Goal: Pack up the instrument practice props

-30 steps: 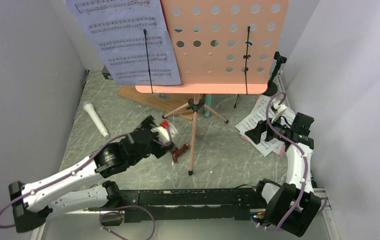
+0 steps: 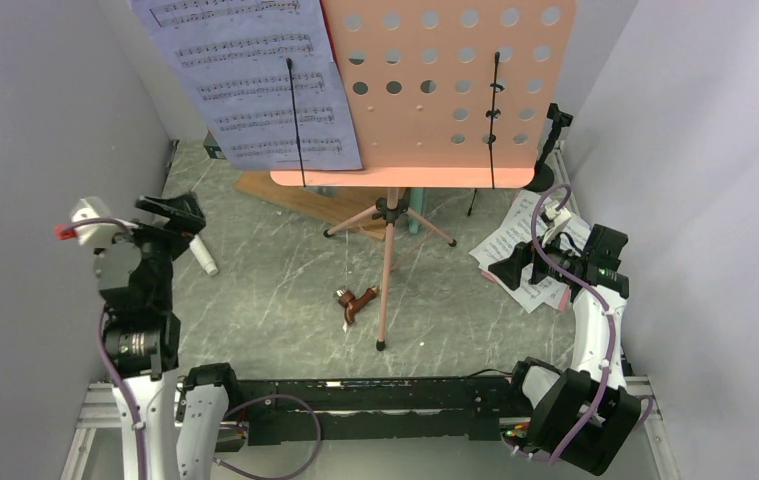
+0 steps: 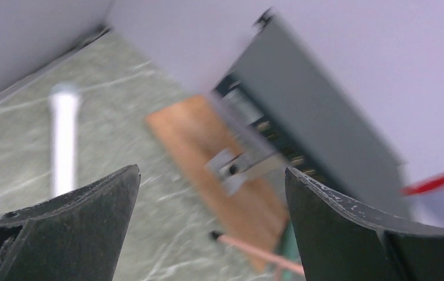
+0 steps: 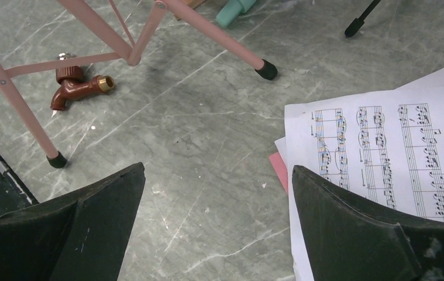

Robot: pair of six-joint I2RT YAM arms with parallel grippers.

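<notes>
A pink music stand [image 2: 445, 110] rises at the back on tripod legs, with a music sheet [image 2: 255, 90] on the left of its desk. More sheets [image 2: 530, 250] lie on the floor at right; my right gripper [image 2: 515, 268] is over them, open and empty. In the right wrist view, the sheets [image 4: 383, 146] reach under one finger. On the left side, my left gripper [image 2: 177, 215] hangs open above a white microphone [image 2: 203, 256], hiding part of it. The left wrist view is blurred; there the microphone [image 3: 64, 140] lies left of the fingers.
A brown tap [image 2: 358, 303] lies beside the stand's front leg. Behind the legs are a wooden board [image 2: 300, 203] and a green tube [image 2: 416, 208]. A black holder [image 2: 553, 140] stands at back right. Floor at front left is clear.
My left arm has swung left from near the tap to above the microphone, uncovering the tap. The right arm stays still.
</notes>
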